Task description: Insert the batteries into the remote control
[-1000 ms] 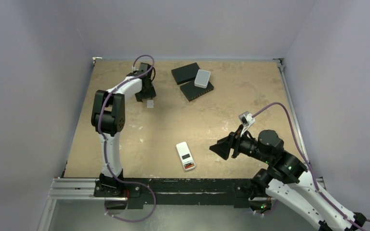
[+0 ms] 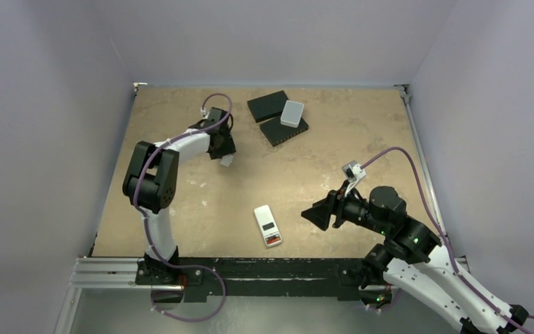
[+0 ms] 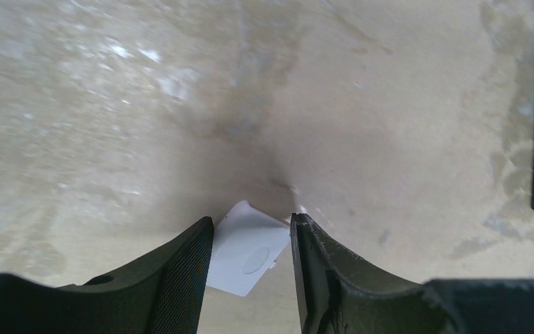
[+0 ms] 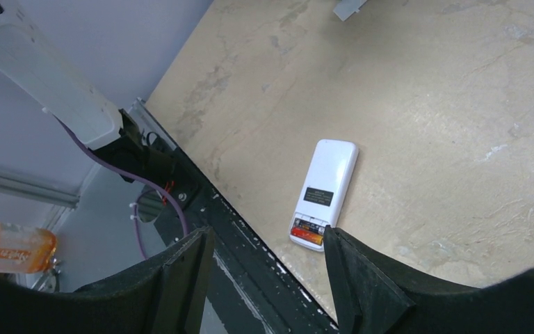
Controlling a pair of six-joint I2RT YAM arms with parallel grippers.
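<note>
A white remote control (image 2: 265, 219) lies back up near the table's front edge, its battery bay open. Orange-red batteries (image 4: 308, 234) sit in that bay in the right wrist view. My left gripper is shut on a small white battery cover (image 3: 242, 261), which lies between the fingertips, tilted, in the left wrist view. From above, the cover pokes out at the tip of the left gripper, well behind and left of the remote. To the right of the remote, my right gripper is part open, nothing between its fingers.
Two black boxes (image 2: 268, 106) lie at the back, with a white-grey case (image 2: 292, 113) on one. The middle of the table is clear. A dark rail (image 2: 285, 268) runs along the front edge.
My left gripper has come forward and slightly right with the cover, which has turned a little. The remote and the boxes stay put, and the right arm shows hardly any movement.
</note>
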